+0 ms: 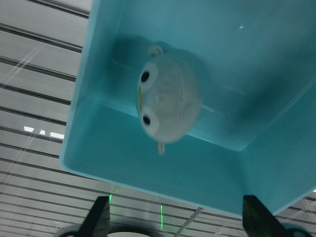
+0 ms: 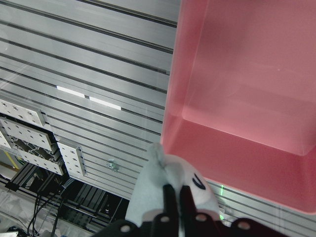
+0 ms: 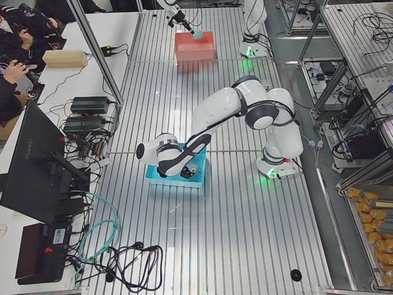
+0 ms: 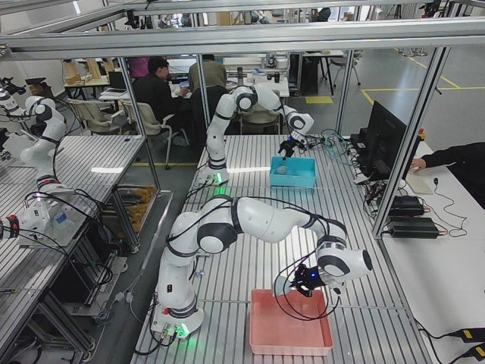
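Observation:
A pale plush toy with eyes [image 1: 170, 98] lies in the blue bin [image 1: 266, 138]; my left gripper is open above it, its fingers apart at the bottom of the left wrist view. My right gripper is shut on a second pale plush toy [image 2: 148, 192], held beside and above the pink bin [image 2: 237, 113]. In the camera right view that bin [image 4: 290, 334] stands in front, with the right gripper over its back edge, and the blue bin [image 4: 299, 178] farther back.
A monitor [image 3: 37, 166], power boxes and coiled cables [image 3: 135, 270] line one side of the slatted table. An aluminium post [image 4: 405, 144] rises beside it. The table between the two bins is clear.

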